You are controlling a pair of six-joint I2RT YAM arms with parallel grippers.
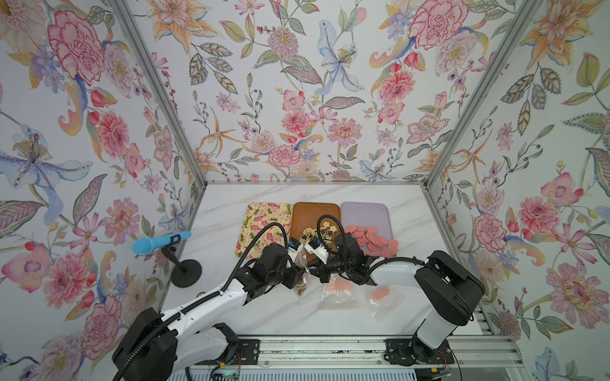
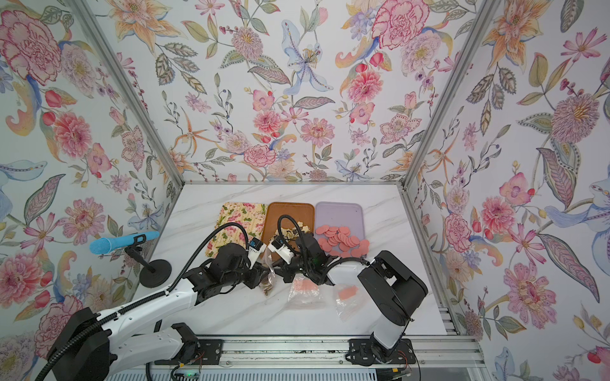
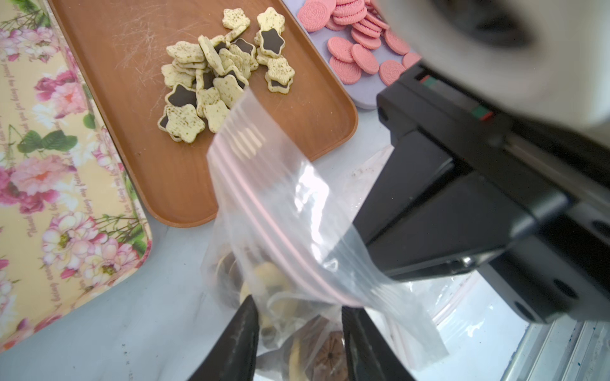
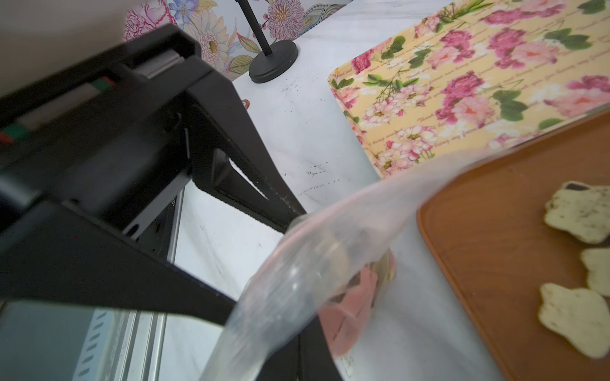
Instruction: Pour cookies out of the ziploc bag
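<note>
A clear ziploc bag (image 3: 273,177) with a pink seal and round dark and pale cookies inside hangs between my grippers in front of the brown tray (image 3: 108,57). My right gripper is shut, with the bag's plastic at its fingertips. My left gripper is part open around the upper edge of the bag, by the seal. Star-shaped sandwich cookies (image 3: 184,123) lie on the brown tray.
A floral tray (image 1: 260,222) is at left, a lilac tray (image 1: 365,212) with pink wafers at right. Two flat bags (image 1: 336,292) with pink contents lie at front right. A black stand (image 1: 186,273) is at far left.
</note>
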